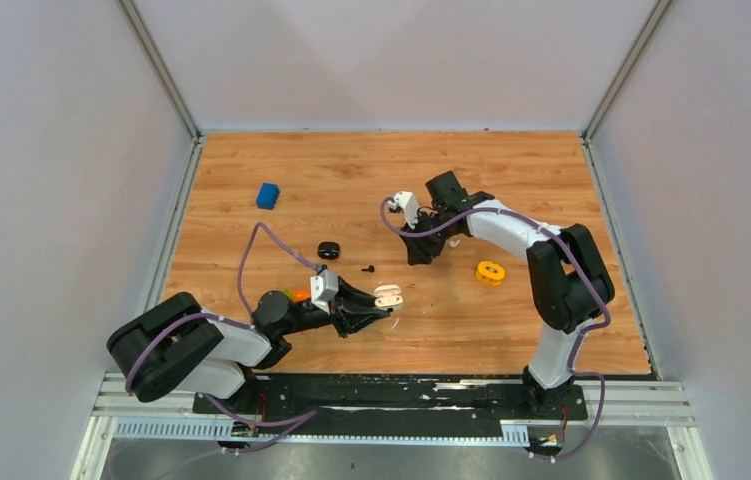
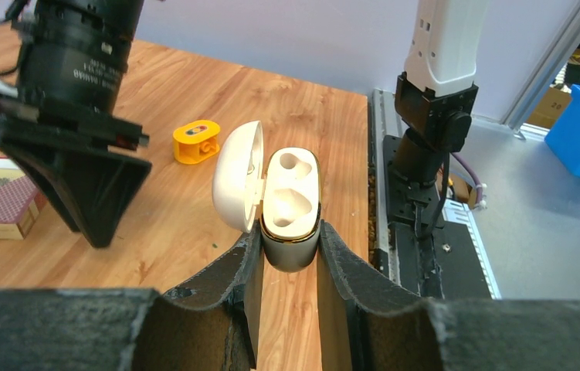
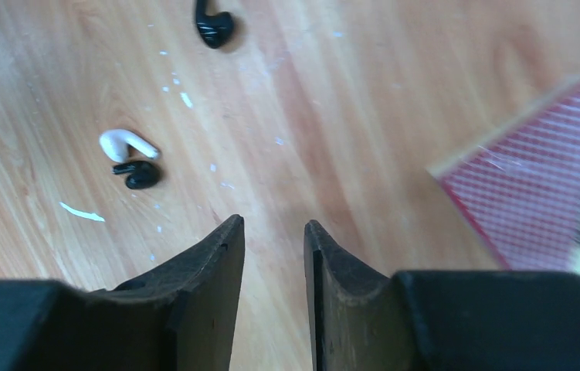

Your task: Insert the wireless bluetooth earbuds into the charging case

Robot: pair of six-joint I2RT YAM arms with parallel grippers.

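Observation:
My left gripper is shut on the white charging case (image 2: 292,193), held above the table with its lid raised. Both earbud wells in the case look empty. Over the table's middle, my right gripper (image 1: 419,258) is partly open, and nothing shows between its fingertips. In the right wrist view a white earbud (image 3: 126,144) lies left of the gripper, close against a black earbud (image 3: 143,175). Another black earbud (image 3: 215,28) is farther off at the top. The top view shows another white earbud (image 1: 454,243) just right of the right gripper.
A card box (image 3: 530,182) lies to the right in the right wrist view. On the table are a yellow case (image 1: 491,273), a black case (image 1: 328,250) and a blue block (image 1: 268,195). The back of the table is clear.

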